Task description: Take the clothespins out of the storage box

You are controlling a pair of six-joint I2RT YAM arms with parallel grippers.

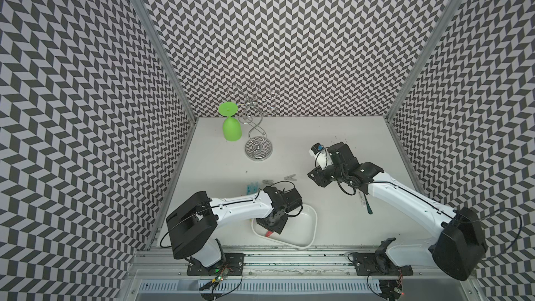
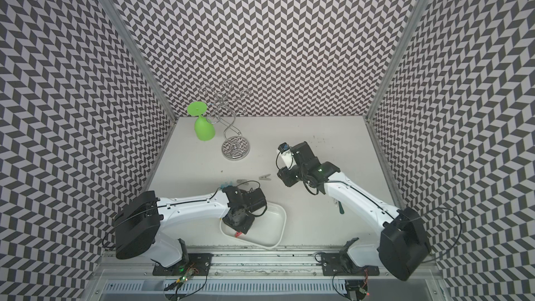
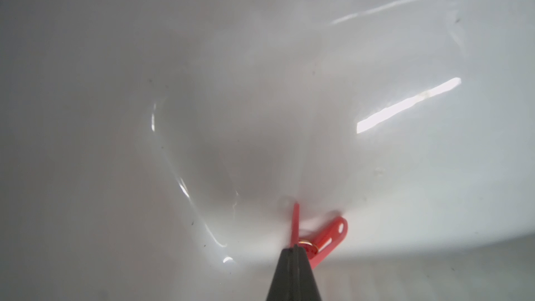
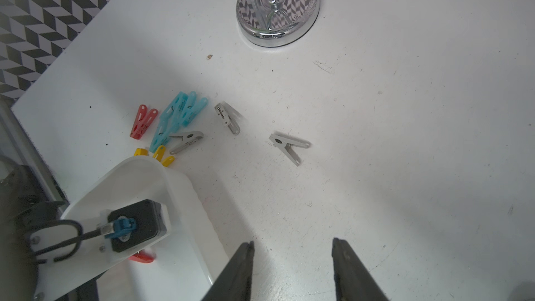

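Note:
Inside the white storage box [image 1: 315,224] lies a red clothespin [image 3: 337,232], near the front wall at the left end. My left gripper is down in the box with its two fingertips together and nothing between them. The clothespin sits just past the tips, one leg pointing up the left wrist view and the other slanting right; its lower part is hidden behind the fingers. My right gripper hangs open and empty over the table, right of the box.
Behind the box lie red [image 4: 144,121], blue [image 4: 177,117], yellow [image 4: 160,154] and grey clothespins [image 4: 287,146]. A chrome stand [image 1: 258,148] holding a green cup [image 1: 231,129] is at the back left. A green-handled utensil lies on the table at the centre right.

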